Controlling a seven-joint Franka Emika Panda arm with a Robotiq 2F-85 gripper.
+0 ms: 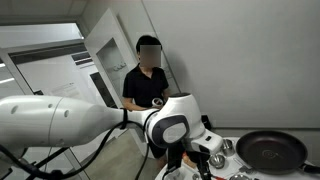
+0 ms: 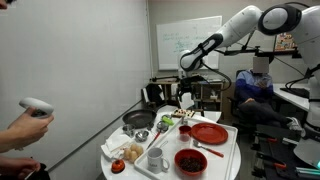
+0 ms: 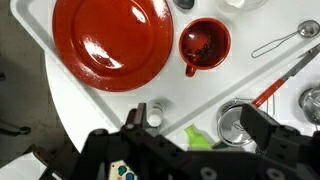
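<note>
My gripper stands open above the white tray in the wrist view, with nothing held between its fingers. Ahead of it lie a red plate (image 3: 112,42) and a red mug (image 3: 205,45) with dark contents. A small white object (image 3: 155,114) and a bright green item (image 3: 197,138) are nearer the fingers. To the right are a metal pot or strainer (image 3: 232,125) and a red-handled utensil (image 3: 285,80). Exterior view 1 shows the white arm, its fingers mostly hidden.
A black pan (image 1: 271,150) sits against the wall. In exterior view 2, a dark-filled red bowl (image 2: 190,161) and a pale mug (image 2: 155,158) occupy the near side. A person (image 1: 149,78) stands behind the arm in exterior view 1.
</note>
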